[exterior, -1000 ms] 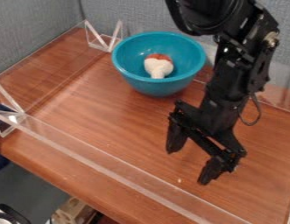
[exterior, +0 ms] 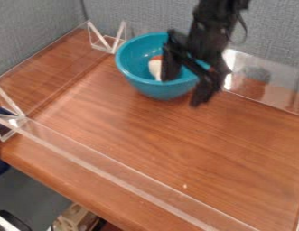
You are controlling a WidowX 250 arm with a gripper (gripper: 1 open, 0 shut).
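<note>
A blue bowl (exterior: 139,76) stands at the back of the wooden table, with a white and red object (exterior: 155,65) inside it, partly hidden. My black gripper (exterior: 188,79) is blurred and hangs over the right part of the bowl, beside that object. Its fingers look apart, with nothing seen held between them.
The wooden table (exterior: 152,153) is clear in front and to the right. Clear plastic barriers run along the left and back edges, with clear plastic braces (exterior: 107,38) at the back left. Grey walls stand behind.
My gripper has moved up and back, from over the open table in front to over the bowl.
</note>
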